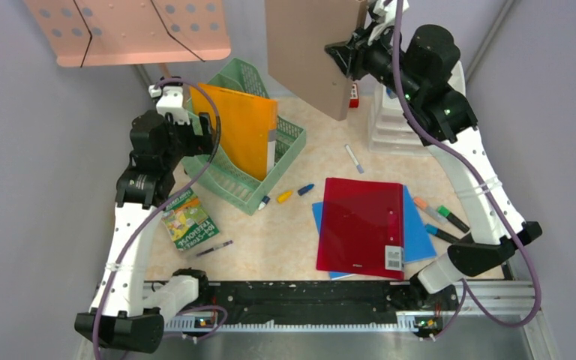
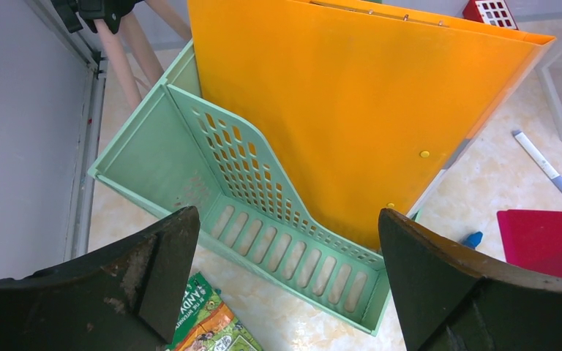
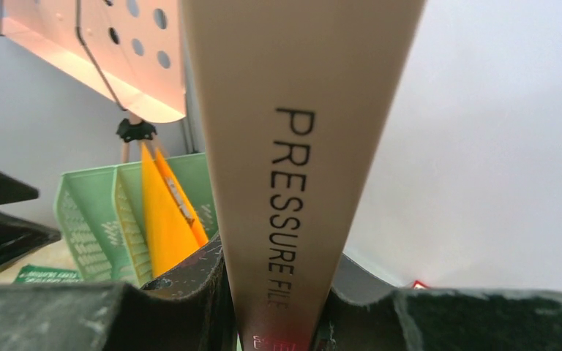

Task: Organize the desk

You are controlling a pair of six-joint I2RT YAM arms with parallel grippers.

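A brown pressure file hangs in the air at the back, apart from the green organizer. My right gripper is shut on it; in the right wrist view the file's lettered spine stands upright between the fingers. An orange folder leans in the organizer, beside an empty front compartment. My left gripper stands open near the organizer's left side, nothing between its fingers. A red folder lies over a blue one on the desk.
A green-covered book and a pen lie at front left. Several markers are at right, partly under my right arm. White drawers stand behind that arm. A peach perforated panel overhangs the back left.
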